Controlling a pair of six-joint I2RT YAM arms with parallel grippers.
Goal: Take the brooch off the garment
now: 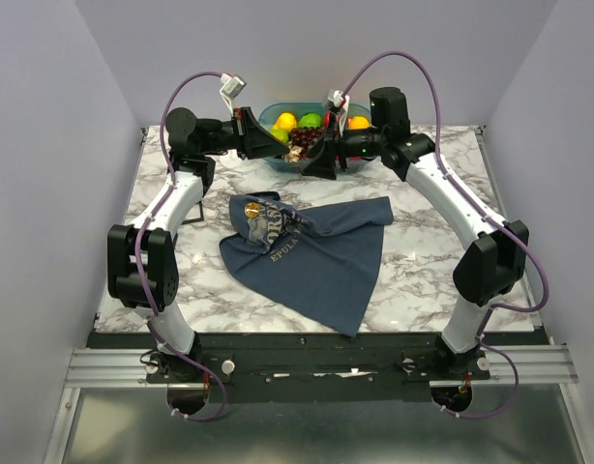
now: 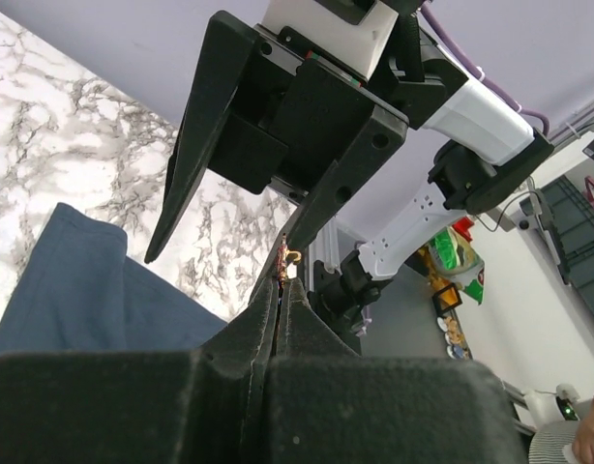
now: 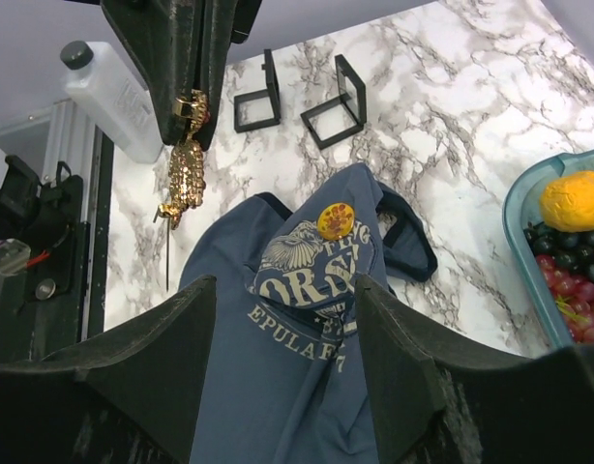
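Note:
A gold, beaded brooch (image 3: 186,176) hangs from the tips of my left gripper, shut on it; a thin pin points down from its lower end. In the top view the brooch (image 1: 294,155) is in the air beyond the garment's back edge. My right gripper (image 1: 317,168) stands open close beside it. The left wrist view shows the brooch (image 2: 285,259) edge-on, near one right finger (image 2: 347,174); whether they touch is unclear. On the table lies the dark blue garment (image 1: 316,266), crumpled at its left, with a round yellow disc (image 3: 336,220) on the folded part.
A teal basket (image 3: 518,227) of fruit stands at the back, just behind both grippers. Two small black frames (image 3: 336,111) are on the marble table left of the garment. Bare marble (image 1: 428,271) lies to the garment's right.

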